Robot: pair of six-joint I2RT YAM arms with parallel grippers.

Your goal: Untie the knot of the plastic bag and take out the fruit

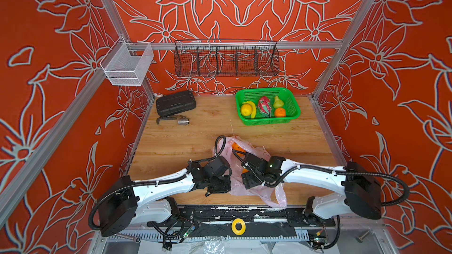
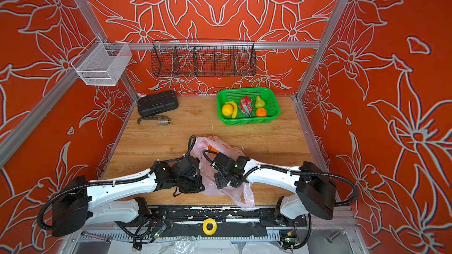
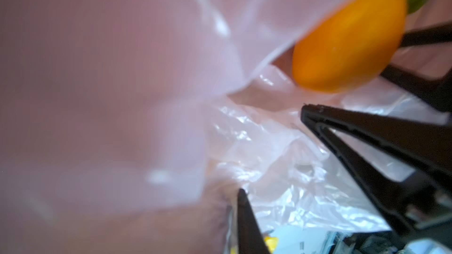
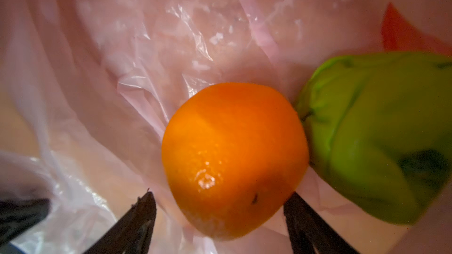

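A pale pink plastic bag lies with its mouth open at the table's front middle, partly hidden by both arms. Inside it, the right wrist view shows an orange, a green fruit or vegetable touching it, and part of something red. My right gripper stands open in the bag, its fingertips on either side of the orange's near part. At the bag's left front side, my left gripper is open, with loose plastic showing behind its fingers. An orange fruit is visible beyond it.
A green basket at the back right holds several fruits. A black case and a metal tool lie at the back left. Free table lies left of the bag.
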